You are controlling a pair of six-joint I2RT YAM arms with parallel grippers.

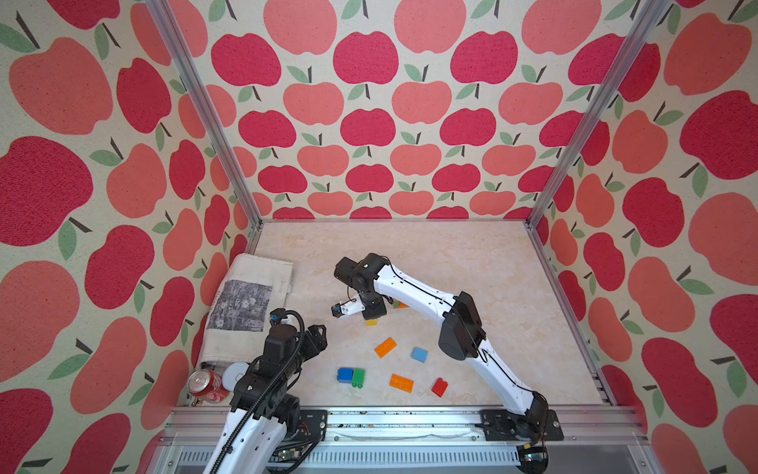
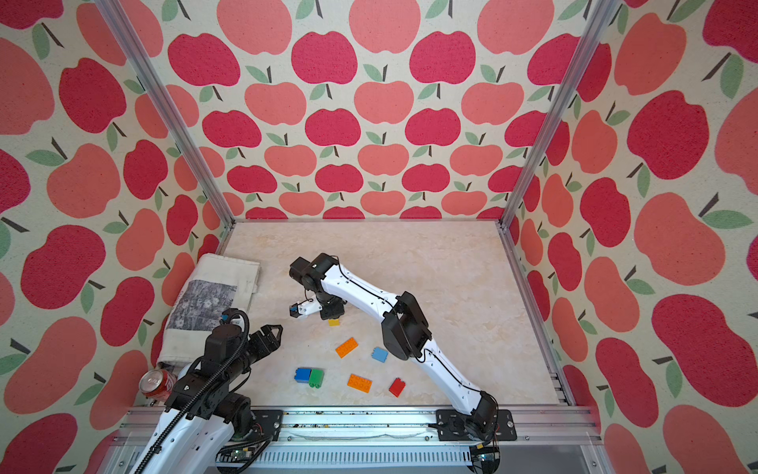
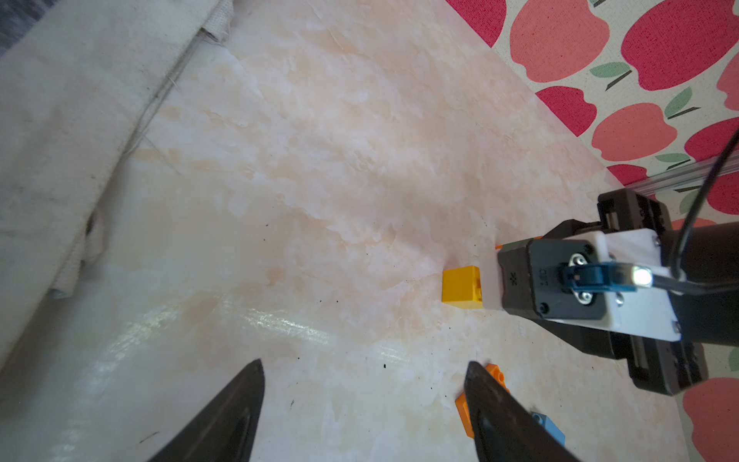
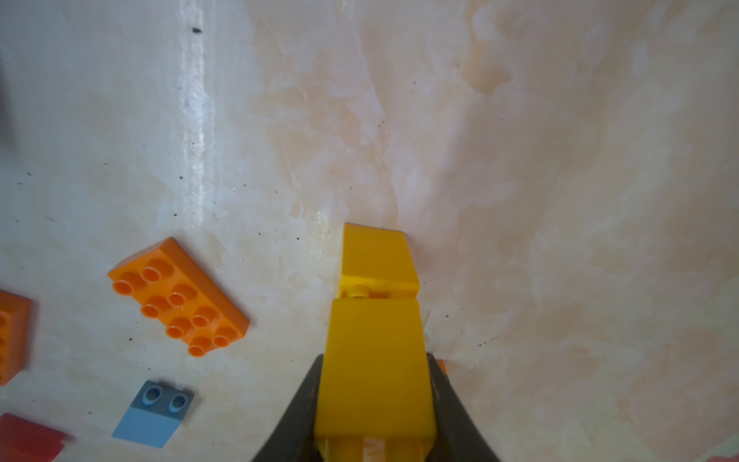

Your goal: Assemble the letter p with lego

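Note:
My right gripper (image 1: 371, 311) is over the middle-left of the table, shut on a yellow brick (image 4: 375, 365), which fills the bottom centre of the right wrist view. Just beyond it a second yellow brick (image 4: 377, 258) sits, very close or touching; I cannot tell if they are joined. My left gripper (image 1: 316, 338) hangs at the left front, open and empty, its fingertips framing bare table in the left wrist view. Orange bricks (image 4: 177, 296) (image 1: 401, 382), a light-blue brick (image 4: 154, 412), a red brick (image 1: 439, 387), a blue brick (image 1: 345, 374) and a green brick (image 1: 357, 377) lie nearer the front.
A cloth (image 1: 244, 300) covers the left side, with a can (image 1: 205, 384) at the front left corner. Something orange is partly hidden behind the right gripper. The back and right of the table (image 1: 521, 284) are clear.

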